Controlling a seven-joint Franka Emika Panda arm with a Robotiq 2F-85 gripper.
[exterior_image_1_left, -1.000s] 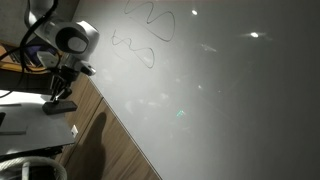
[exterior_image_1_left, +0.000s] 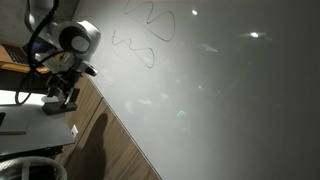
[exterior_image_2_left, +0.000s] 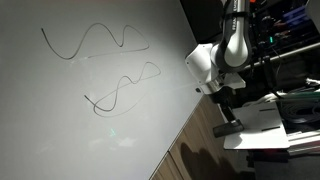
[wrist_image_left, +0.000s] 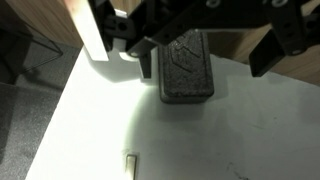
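A dark eraser-like block (wrist_image_left: 187, 82) lies on the white tabletop (wrist_image_left: 100, 125), near its wooden edge. In the wrist view my gripper stands open, one finger close to the block's left side and the other well clear to its right. Whether the left finger touches the block I cannot tell. Exterior view 2 shows the gripper (exterior_image_2_left: 229, 110) pointing down just over the block (exterior_image_2_left: 228, 129). Exterior view 1 has the block (exterior_image_1_left: 60, 107) partly hidden by the fingers.
A large whiteboard (exterior_image_1_left: 210, 90) carries wavy dark lines (exterior_image_2_left: 100, 40). Wood panelling (exterior_image_1_left: 110, 140) runs below it. On the tabletop lies a small pale strip (wrist_image_left: 130, 167). A round rimmed container (exterior_image_1_left: 32, 162) stands in the near left corner of exterior view 1.
My gripper has turned above the block in exterior view 1. The block appears to lie in the same place.
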